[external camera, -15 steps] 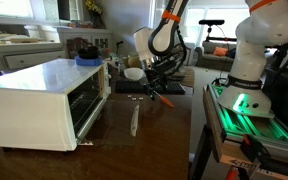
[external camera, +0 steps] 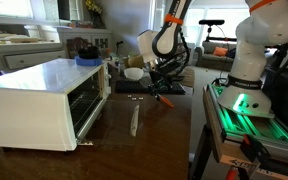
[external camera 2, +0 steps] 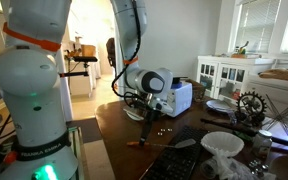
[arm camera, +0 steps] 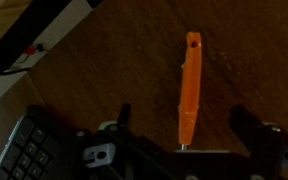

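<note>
A slim orange handle [arm camera: 190,88] lies on the dark wooden table, a bit of metal showing at its lower end in the wrist view. In that view my gripper is open, one finger on each side of the handle, with clear gaps between. Exterior view 1 has the gripper [external camera: 156,92] pointing down close to the orange handle [external camera: 165,101]. From the other side, the gripper [external camera 2: 144,132] hangs near the orange handle [external camera 2: 136,144]. Whether the fingertips touch the table cannot be told.
A pale narrow object [external camera: 136,119] lies on the table near the white toaster oven [external camera: 44,105]. The black keyboard [arm camera: 32,145] is close by on the gripper's left in the wrist view. A white bowl [external camera 2: 222,143] and a clear plastic bag [external camera 2: 226,165] crowd one side.
Seen from exterior view 1, my gripper has shifted slightly to the right and a little lower. The orange handle and the other objects look unmoved.
</note>
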